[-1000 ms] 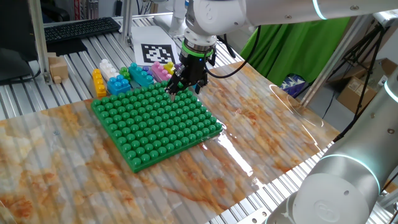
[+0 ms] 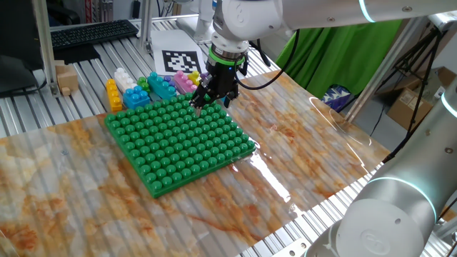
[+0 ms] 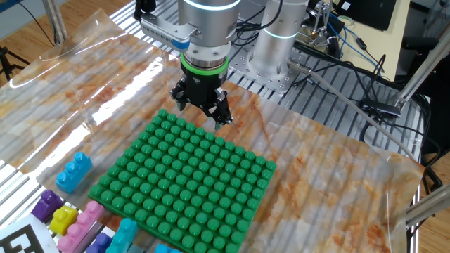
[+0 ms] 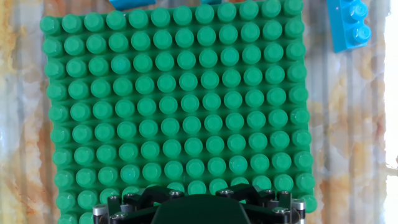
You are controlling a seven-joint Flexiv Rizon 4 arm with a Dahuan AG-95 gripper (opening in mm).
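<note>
A green studded baseplate [image 2: 178,139] lies flat on the marbled sheet, its studs bare in every view. Over its robot-side part, in exterior view 2, my gripper [image 3: 200,117] points down with its fingers spread apart and empty; a gap separates it from the plate. The wrist view has both fingers wide apart at the bottom edge. A blue brick [image 3: 74,172] rests alone beside the plate, away from the gripper; the wrist view shows this blue brick [image 4: 349,25] at upper right, partly cut off.
Along the plate's far side in exterior view 1 stand several bricks, among them an orange brick [image 2: 113,96], a white brick [image 2: 124,79] and a pink brick [image 2: 183,83]. Behind them lies a marker sheet [image 2: 178,58]. The marbled sheet [image 2: 78,193] is clear in front.
</note>
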